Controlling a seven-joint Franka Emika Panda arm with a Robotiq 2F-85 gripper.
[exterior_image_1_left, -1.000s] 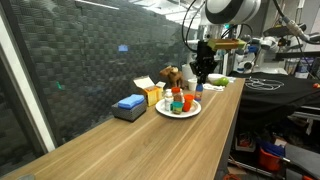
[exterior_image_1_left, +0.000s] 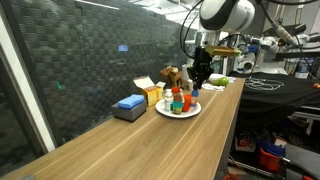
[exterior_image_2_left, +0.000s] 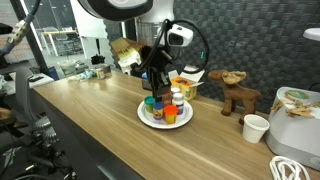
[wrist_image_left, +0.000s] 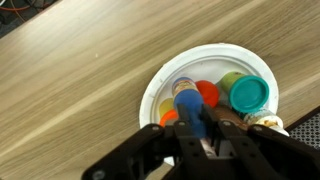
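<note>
A small blue-topped bottle (wrist_image_left: 187, 99) is held between the fingers of my gripper, which is shut on it. In the wrist view it lies over the white plate (wrist_image_left: 152, 97), among red, orange and green-topped items. The second exterior view shows the blue bottle (exterior_image_2_left: 158, 107) beneath my gripper (exterior_image_2_left: 156, 98), at the plate (exterior_image_2_left: 183, 119). Whether its base touches the plate cannot be seen. A green-topped jar (wrist_image_left: 249, 94) stands beside it on the plate. In the first exterior view my gripper (exterior_image_1_left: 196, 87) is at the plate's right side.
A dark box with a blue cloth (exterior_image_1_left: 131, 102) and an open yellow carton (exterior_image_1_left: 152, 92) stand behind the plate. A brown plush moose (exterior_image_2_left: 232, 93), a white cup (exterior_image_2_left: 255, 128) and a white container (exterior_image_2_left: 296, 110) are nearby. The wooden table's front (exterior_image_1_left: 115, 150) is clear.
My gripper has moved left toward the plate with the blue bottle in it. The bottle was to the right of the plate before. The other items look unmoved.
</note>
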